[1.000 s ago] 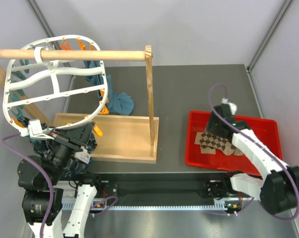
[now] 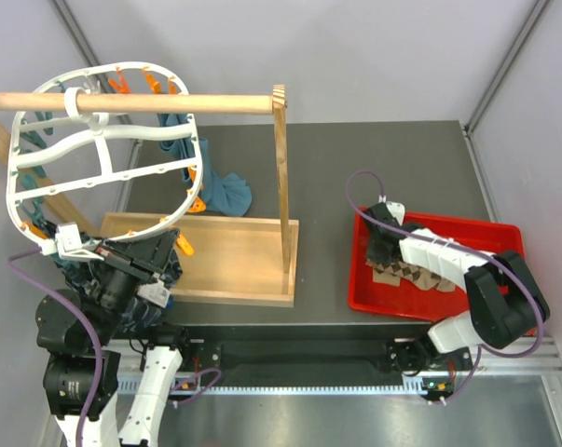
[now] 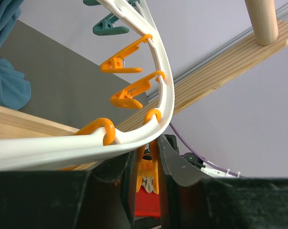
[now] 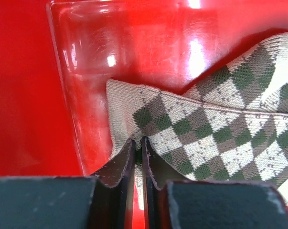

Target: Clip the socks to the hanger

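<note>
My left gripper is shut on an orange clip (image 3: 154, 169) at the curved rim of the white hanger (image 3: 165, 95), under the wooden stand. Checked socks (image 4: 210, 143) lie in the red tray (image 4: 81, 57) on the right. My right gripper is down at the left edge of the upper sock, its fingertips close together on the fabric; whether they have cloth between them is unclear. Blue socks (image 2: 220, 191) hang from the hanger's right side in the top view.
The wooden stand (image 2: 281, 168) rises from a shallow wooden base (image 2: 243, 298) at centre left. Bare dark mat (image 2: 327, 158) lies between it and the tray. Green and orange clips line the hanger.
My right arm has moved left and down into the tray, onto the checked socks. The left arm has not visibly moved.
</note>
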